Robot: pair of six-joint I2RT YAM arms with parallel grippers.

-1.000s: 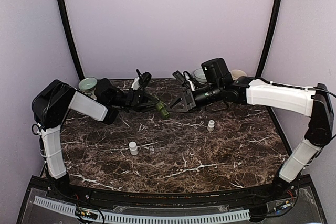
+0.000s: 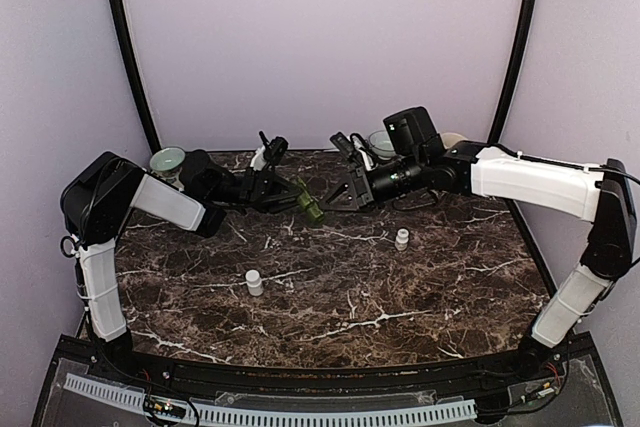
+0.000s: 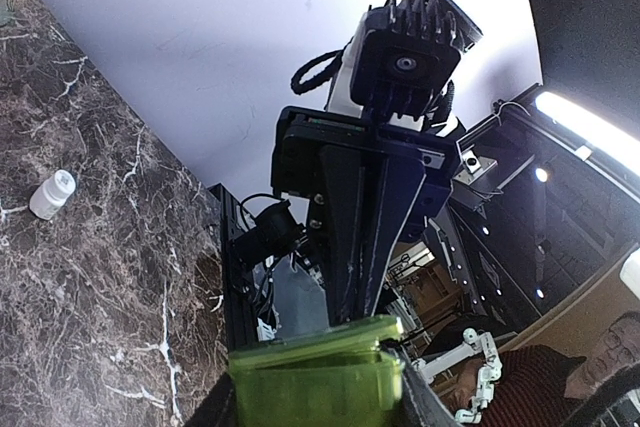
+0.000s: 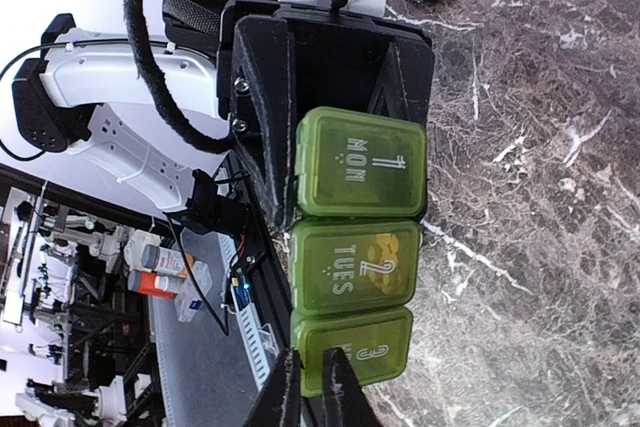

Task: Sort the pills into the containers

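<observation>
A green pill organizer is held up above the table, with my left gripper shut on it. In the left wrist view, the end of the organizer shows between the fingers at the bottom edge. Day lids marked MON, TUES and a third face the right wrist camera; the lids in view look closed, and yellow pills show through the TUES one. Close by on the right, my right gripper stands slightly open, its fingertips in front of the third compartment with nothing visible between them.
One white bottle stands on the marble table front left, another white bottle to the right. A pale green bowl sits back left; another bowl and a cream bowl are behind my right arm. The table's front is otherwise clear.
My right arm has shifted very slightly beside the organizer. The left arm, the organizer's position and both bottles look the same.
</observation>
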